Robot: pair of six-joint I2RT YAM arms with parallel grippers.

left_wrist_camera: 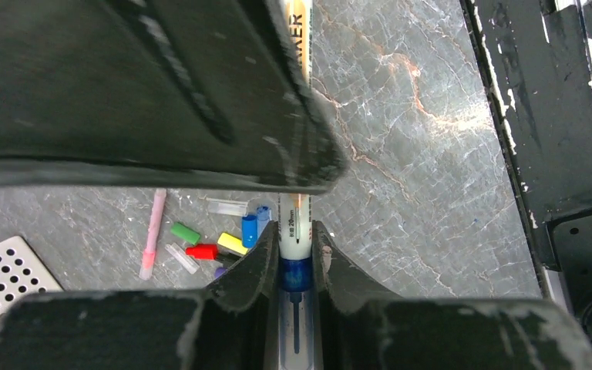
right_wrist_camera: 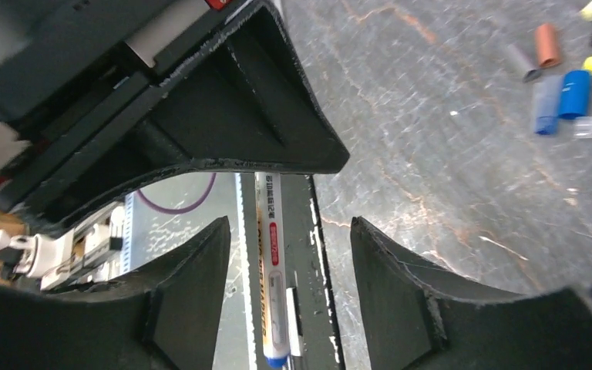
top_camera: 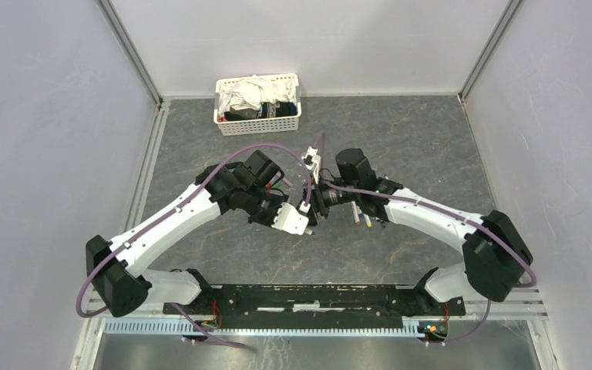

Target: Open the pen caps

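Note:
A white marker (left_wrist_camera: 295,231) with a blue collar and a clear end stands between the fingers of my left gripper, which is shut on it. Its body runs away from the left fingers and passes behind a dark finger of the other arm. In the right wrist view, the marker (right_wrist_camera: 272,254) hangs out from under the left gripper's dark finger (right_wrist_camera: 277,116) and ends in a blue tip. My right gripper is open, one finger on each side of the marker's body, with clear gaps. Both grippers meet near the table's middle.
Loose caps, including a green cap (left_wrist_camera: 186,233) and red cap (left_wrist_camera: 201,251), lie near a pink pen (left_wrist_camera: 153,233). Several pens (top_camera: 368,217) lie right of the grippers. A white basket (top_camera: 258,126) stands at the back. The front table is clear.

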